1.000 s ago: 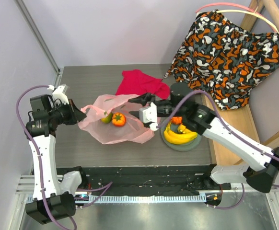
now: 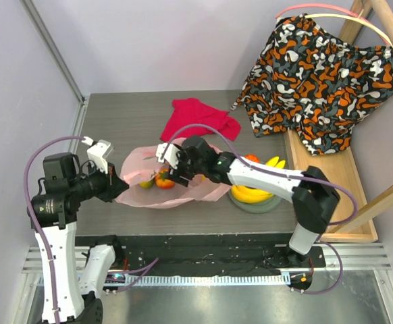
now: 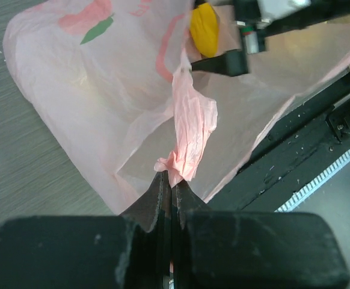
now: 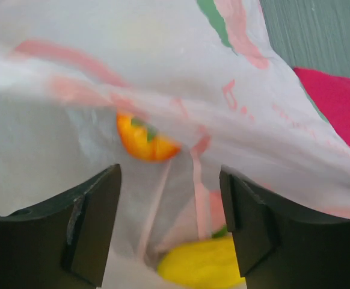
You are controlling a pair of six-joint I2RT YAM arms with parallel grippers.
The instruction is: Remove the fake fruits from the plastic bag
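Note:
The pink plastic bag (image 2: 134,196) lies spread on the table with its mouth held open. My left gripper is shut on the bag's twisted handle (image 3: 190,129). Inside the bag, an orange persimmon-like fruit (image 2: 164,181) and a greenish-yellow fruit (image 2: 146,183) show from above. My right gripper reaches into the bag, open. In the right wrist view, a yellow fruit (image 4: 202,264) lies low between its blurred fingers, with no grip on it visible. The orange fruit (image 4: 146,139) sits farther off, partly behind the bag's film.
A green plate (image 2: 267,205) with bananas (image 2: 250,194) and an orange fruit (image 2: 252,158) stands to the right, partly under my right arm. Behind the bag lies a red cloth (image 2: 193,116). The table's back left is clear. A wooden rack stands at right.
My right gripper has gone leftward and down into the bag. The left gripper, still on the handle, has shifted slightly toward the table's front.

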